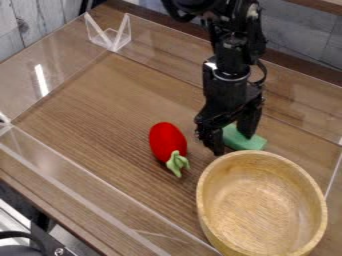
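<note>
My gripper [227,126] is open and low over a green rectangular block [249,141], its black fingers hiding the block's upper left part. Whether the fingers touch the block cannot be told. A red object with a green end [167,142], like a toy vegetable, lies to the left of the gripper.
A large yellow bowl [261,201] fills the lower right, just in front of the green block. The wooden table [80,110] is bare on the left. A white wire-like item [112,32] stands at the back left, and dark cabling lies at the bottom left.
</note>
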